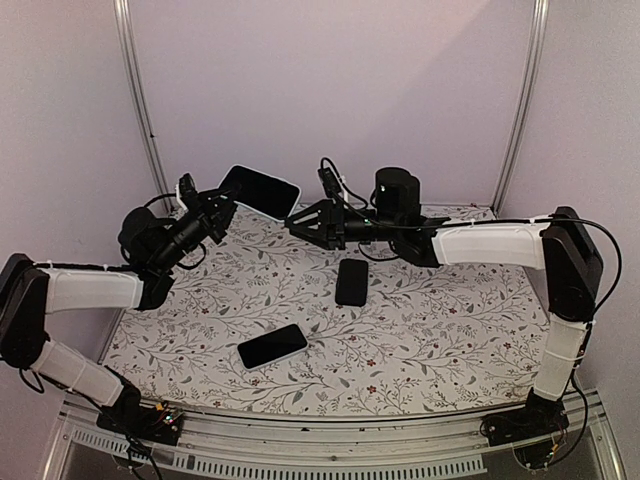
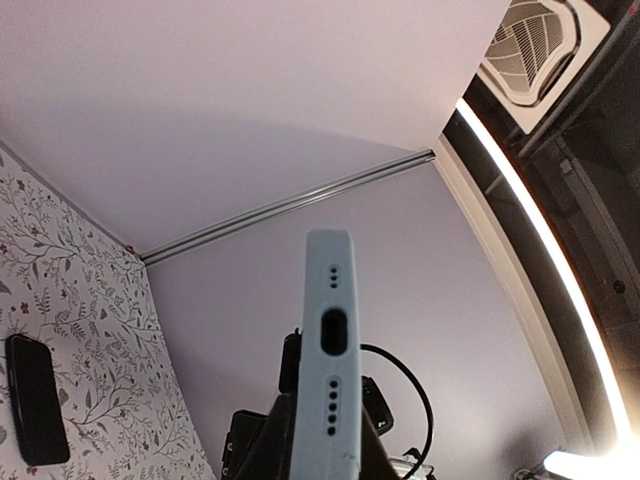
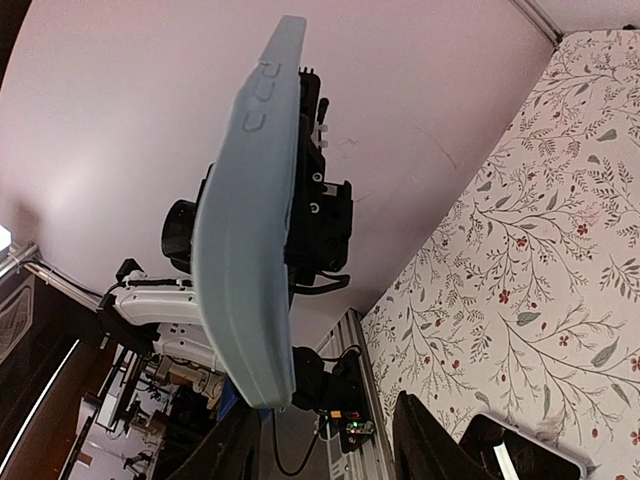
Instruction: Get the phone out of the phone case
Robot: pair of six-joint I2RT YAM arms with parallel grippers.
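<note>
A phone in a pale blue case (image 1: 262, 192) is held up above the table, its dark screen facing the top view camera. My left gripper (image 1: 226, 200) is shut on its left end. In the left wrist view, the case's edge (image 2: 328, 300) with its port hole and small holes points up. The right wrist view shows the cased phone (image 3: 250, 220) from its side edge. Close to the phone's lower right corner is my right gripper (image 1: 297, 222). Its two fingers (image 3: 410, 435) stand apart with nothing visible between them; contact with the corner cannot be made out.
A second phone (image 1: 273, 346) with a pale rim lies at the front of the flower-patterned table (image 1: 420, 350). Another dark phone (image 1: 352, 282) lies near the middle, below the right gripper. Table space to the left and right is free.
</note>
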